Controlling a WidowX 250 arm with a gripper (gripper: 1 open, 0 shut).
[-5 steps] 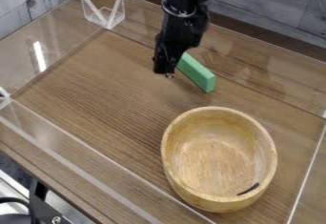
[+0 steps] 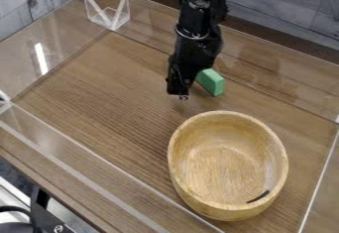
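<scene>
My gripper (image 2: 184, 88) hangs from the black arm at the middle of the wooden table, low over its surface and shut, with nothing visible between its fingers. A green block (image 2: 209, 81) lies just right of it, its left part partly hidden behind the arm; whether they touch I cannot tell.
A large round yellow bowl (image 2: 227, 199) stands at the lower right with a small dark item on its inside. A clear plastic stand (image 2: 111, 12) is at the back left. The left half of the table (image 2: 86, 103) is bare except for the clear plastic object at the back.
The arm has come down and toward the front of the table, and now covers more of the green block.
</scene>
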